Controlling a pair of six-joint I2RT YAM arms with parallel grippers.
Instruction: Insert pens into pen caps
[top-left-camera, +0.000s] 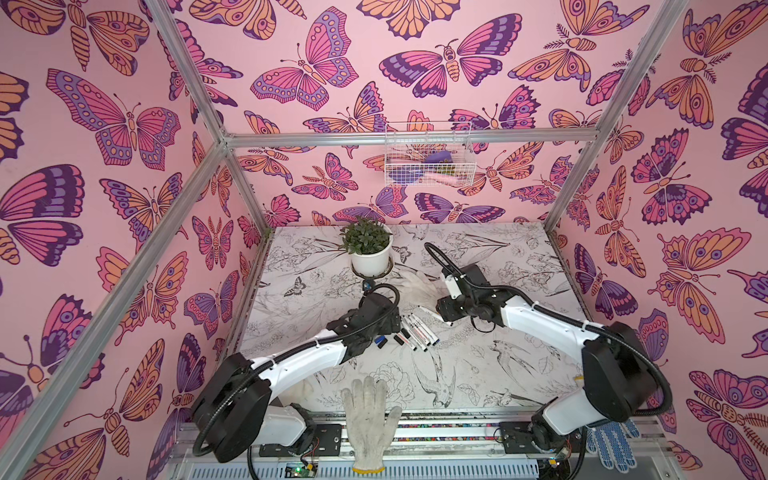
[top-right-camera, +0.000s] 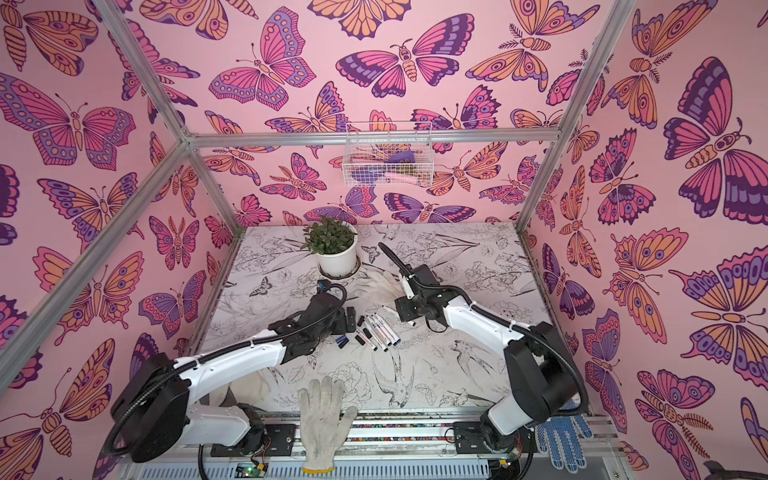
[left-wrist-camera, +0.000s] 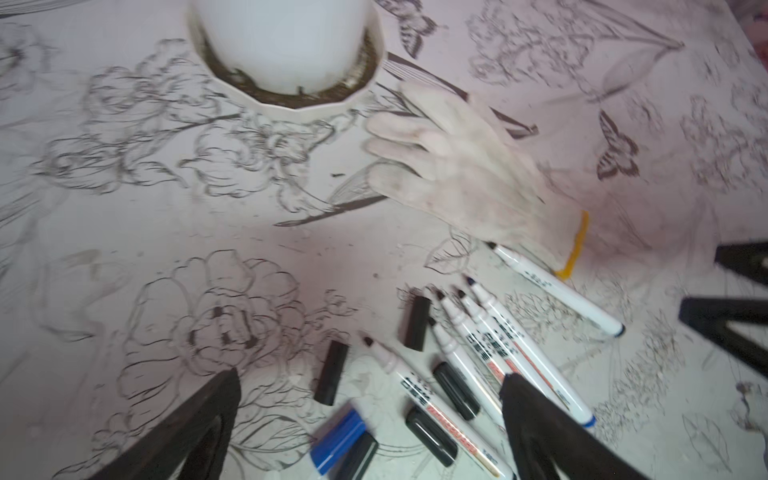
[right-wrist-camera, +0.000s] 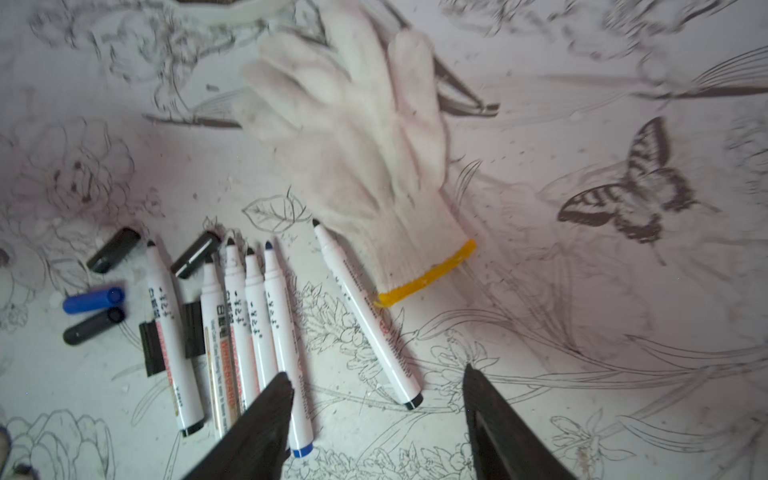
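Below my right gripper a single white pen (right-wrist-camera: 368, 316) with a black tail lies apart from the others, its tip against the white glove. The right fingers stand apart, with only table and that pen's end visible between them. Several more uncapped white pens (right-wrist-camera: 237, 308) lie side by side to its left, one with a blue end. Loose caps are scattered around them: a blue cap (left-wrist-camera: 337, 440) and several black caps (left-wrist-camera: 331, 372). My left gripper is open above the caps, holding nothing.
A white glove (right-wrist-camera: 360, 152) with a yellow cuff lies behind the pens. The potted plant (top-left-camera: 369, 252) stands at the back left of the arms. Another glove (top-left-camera: 370, 420) rests at the front edge. Table to the far right is clear.
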